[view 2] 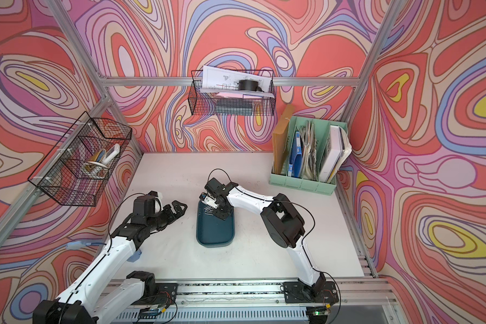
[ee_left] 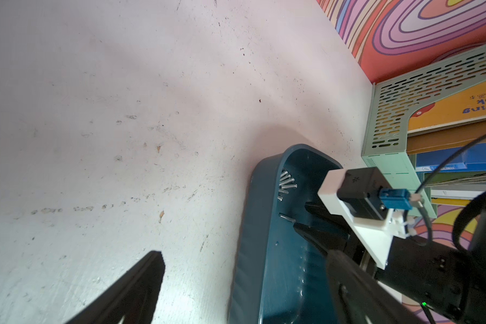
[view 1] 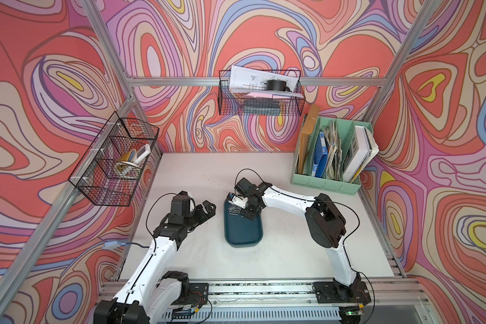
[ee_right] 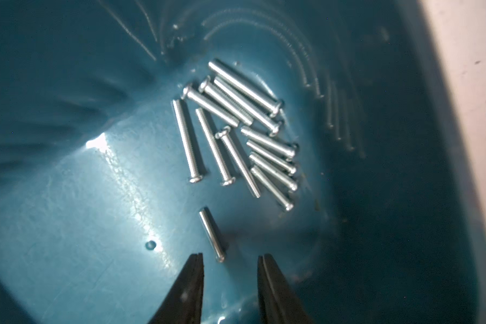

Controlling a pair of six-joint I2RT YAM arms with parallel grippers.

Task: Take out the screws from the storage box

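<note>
The dark blue storage box [view 1: 243, 237] stands on the white table, its far end covered by my right arm in both top views. Several silver screws [ee_right: 237, 102] lie in a loose group on its floor. One shorter screw [ee_right: 212, 235] lies apart from them, its head just in front of my right gripper. That gripper is inside the box, fingers apart with nothing between them. The left wrist view also shows the lone screw [ee_left: 287, 218] beside the right fingertips. My left gripper [view 1: 210, 208] is open and empty over the table, left of the box.
A green file holder [view 1: 329, 183] with folders stands at the back right. Wire baskets hang on the left [view 1: 116, 167] and at the back [view 1: 262, 100]. Bare table [ee_left: 118, 135] lies left of the box.
</note>
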